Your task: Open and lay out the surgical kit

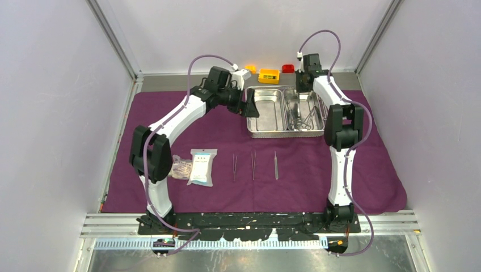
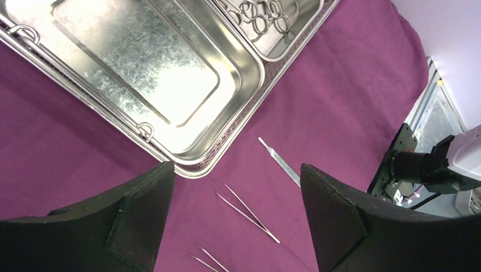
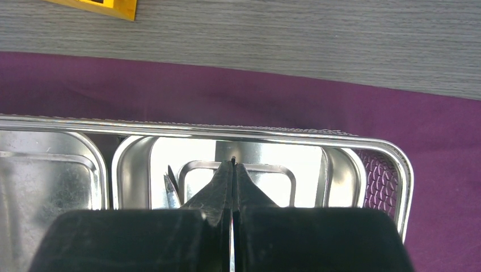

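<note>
A steel mesh basket holds an empty tray on the left and a narrower tray with scissor-like instruments on the right. Over the far part of the narrow tray, my right gripper is shut, nothing between its fingers; the tray's rim lies outside them. My left gripper stands wide open near the basket's left side, its gap empty. On the cloth in front lie two tweezers and a scalpel handle, side by side.
Left of the tweezers lie a white packet and a clear bag. Yellow and red boxes stand behind the basket. Purple cloth is bare at front right.
</note>
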